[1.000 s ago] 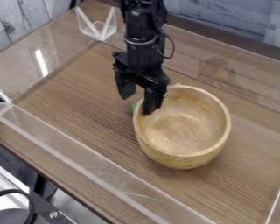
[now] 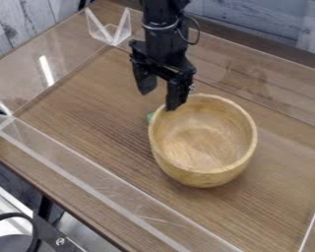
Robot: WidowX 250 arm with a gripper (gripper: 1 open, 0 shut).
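A large wooden bowl [image 2: 207, 153] sits on the table, right of centre. The black robot gripper [image 2: 160, 87] hangs just above and behind the bowl's back-left rim, its arm rising to the top of the view. Whether its fingers are open or shut is unclear. A small green object [image 2: 149, 118] lies beside the bowl's left side, mostly hidden by it.
The wooden table [image 2: 82, 167] is mostly bare to the left and right of the bowl. Clear edging runs along the left, and a black cable curves at the lower left corner.
The gripper and arm have risen and shifted back, away from the bowl's rim. The bowl stands about where it was.
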